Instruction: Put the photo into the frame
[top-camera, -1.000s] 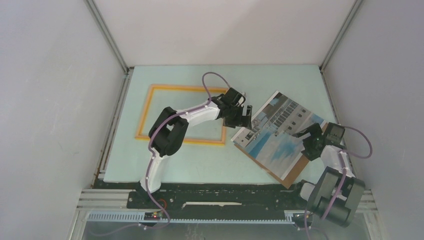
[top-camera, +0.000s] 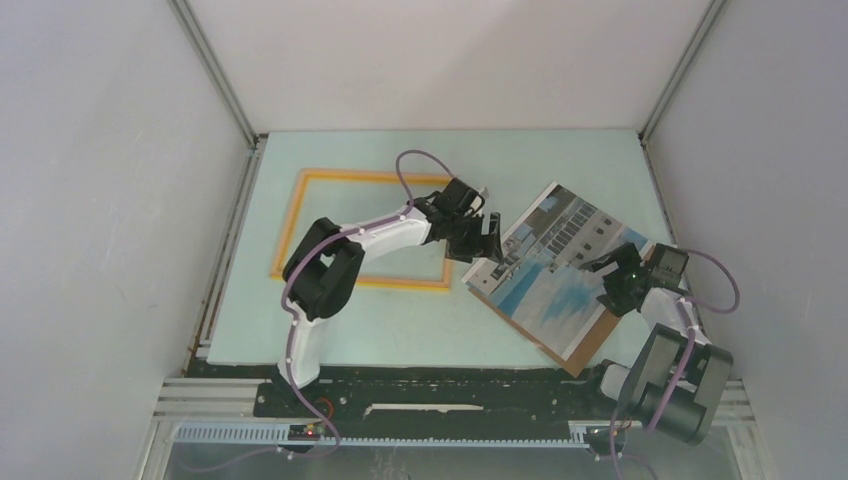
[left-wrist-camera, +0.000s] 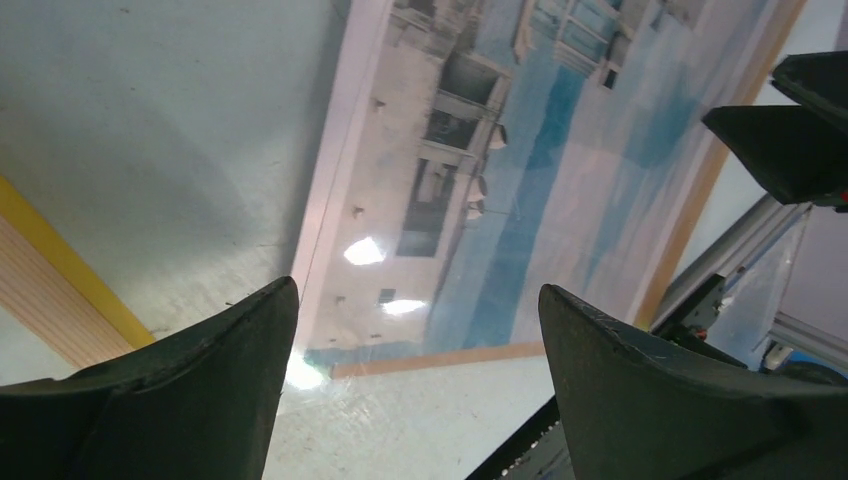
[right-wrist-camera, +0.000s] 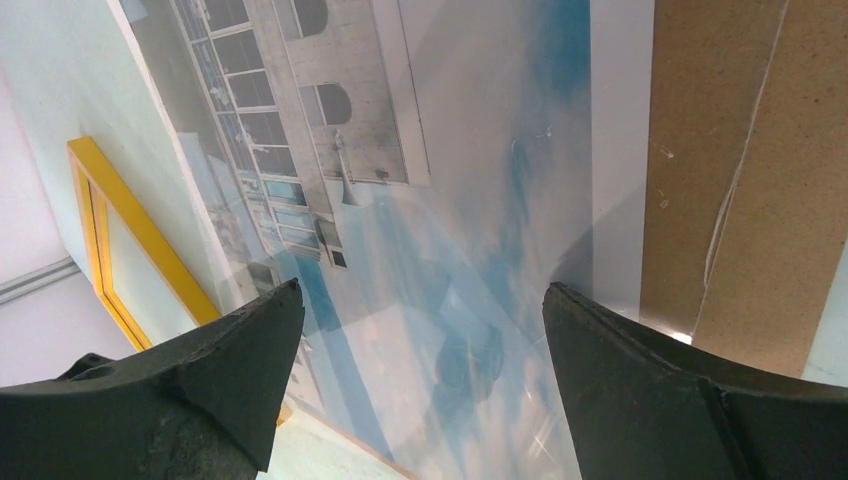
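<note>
The photo (top-camera: 570, 250), a street scene with blue streaks under a glossy clear sheet, lies slanted on a brown backing board (top-camera: 590, 348) at the right of the table. To its left sits the empty yellow wooden frame (top-camera: 350, 283). My left gripper (top-camera: 489, 238) hovers by the photo's left edge; in the left wrist view its fingers (left-wrist-camera: 215, 370) stand apart with the photo's corner beyond them and nothing held. Over the photo's right side my right gripper (top-camera: 597, 283) is open, and its fingers (right-wrist-camera: 640, 380) are spread above the sheet and brown board.
My left arm (top-camera: 390, 235) reaches across the frame's opening and hides part of its right side. Clear table (top-camera: 410, 330) lies in front of the frame. Walls close in the table at the back and sides.
My left gripper has shifted slightly to the left and toward the front, its arm folding a little leftward. The right gripper has barely moved. Photo and frame lie as before.
</note>
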